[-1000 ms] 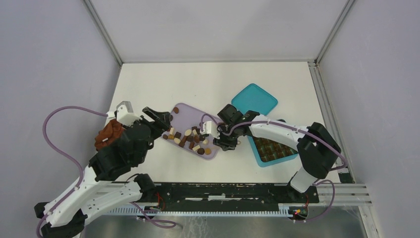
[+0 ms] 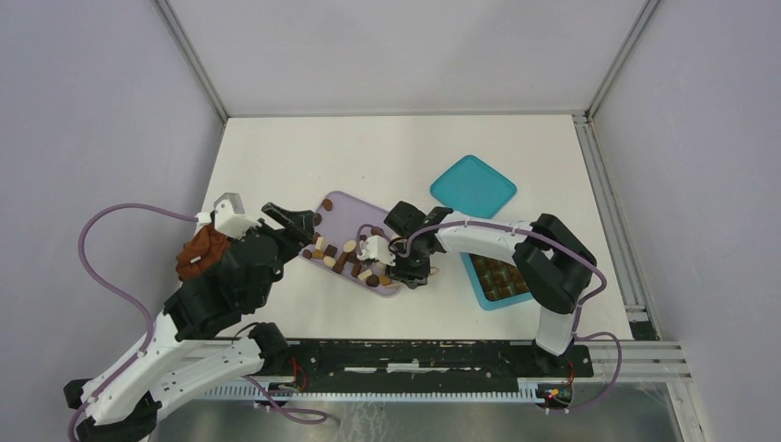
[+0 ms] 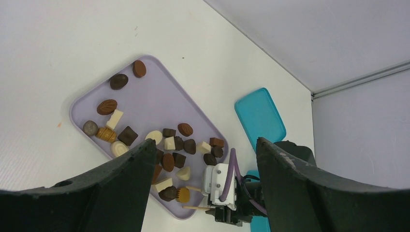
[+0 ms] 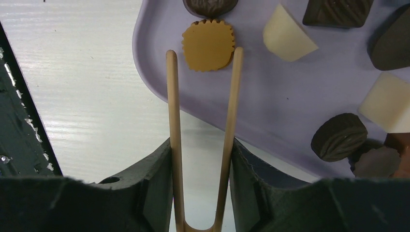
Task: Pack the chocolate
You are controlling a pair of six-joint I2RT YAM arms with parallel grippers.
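Observation:
Assorted chocolates lie scattered on a lilac tray point(image 3: 154, 87). In the right wrist view, a caramel-coloured scalloped chocolate point(image 4: 209, 46) sits near the tray's corner. My right gripper holds a pair of thin wooden tongs, their tips apart at the near edge of that chocolate, with tray surface between them lower down. Whether the tips touch it I cannot tell. A dark chocolate point(image 4: 210, 6) lies just beyond, and a white wedge point(image 4: 287, 36) to the right. My left gripper stands open over the tray's left side, nothing between its wide black fingers.
A teal box point(image 2: 481, 299) with dark brown compartments stands right of the tray, partly behind my right arm. A teal lid point(image 2: 473, 184) lies behind it. At the left table edge sits a brown bag-like object point(image 2: 202, 253). The back of the table is clear.
My right arm has moved left and a little toward the front, bringing its tongs from beside the tray to over its right corner. The left arm has barely moved.

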